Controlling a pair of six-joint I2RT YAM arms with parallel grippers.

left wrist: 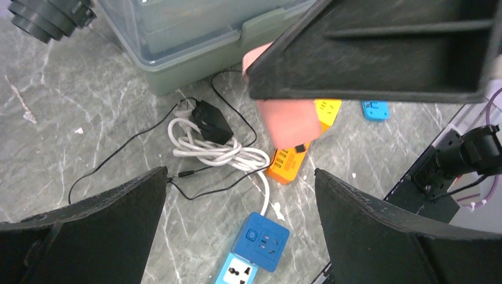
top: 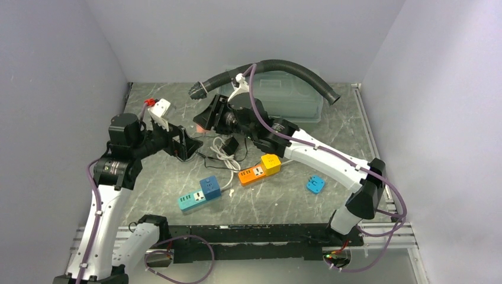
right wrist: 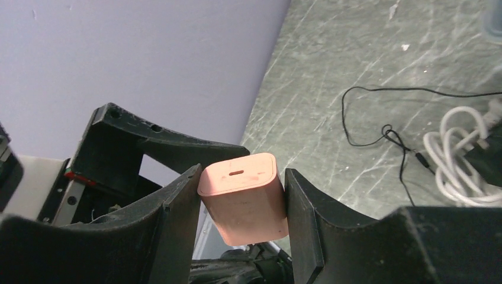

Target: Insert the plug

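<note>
A pink plug (right wrist: pixel 245 204) sits between the fingers of my right gripper, which is shut on it, held up off the table. In the left wrist view the same plug (left wrist: pixel 290 121) hangs beyond and above my left gripper, whose fingers stand wide apart with nothing in them. From the top, the left gripper (top: pixel 188 147) is a little left of and nearer than the right gripper (top: pixel 208 121). On the table lie an orange and yellow power strip (top: pixel 251 174) and a teal and blue strip (top: pixel 191 200).
A bundled white cord (top: pixel 228 160) and black adapter (top: pixel 230 146) lie mid-table. A blue plug (top: pixel 315 184) rests to the right. Toward the back are a clear bin (top: pixel 290 103) and a black hose (top: pixel 296 66). The front right of the table is mostly free.
</note>
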